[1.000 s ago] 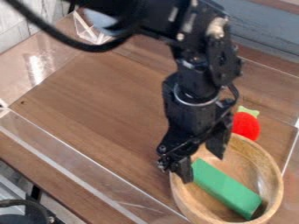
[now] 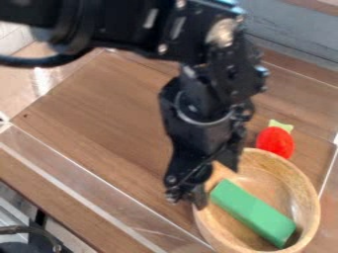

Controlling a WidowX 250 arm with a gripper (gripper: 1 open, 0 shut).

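My black gripper [image 2: 199,183] hangs low at the upper left rim of a wooden bowl [image 2: 301,188]; it is open, with nothing visible between its fingers. A green block [image 2: 258,212] lies slanted inside the bowl. Behind the bowl sits a red object [image 2: 275,140] with a pale green top. The arm covers the upper middle of the view and hides part of the surface behind it.
The wooden surface [image 2: 99,124] is clear to the left of the gripper. A grey ledge or wall runs along the back right. Black cables and metal parts show at the bottom left corner.
My gripper has moved left and slightly up, away from over the green block, uncovering more of the red object. The bowl and block look unmoved.
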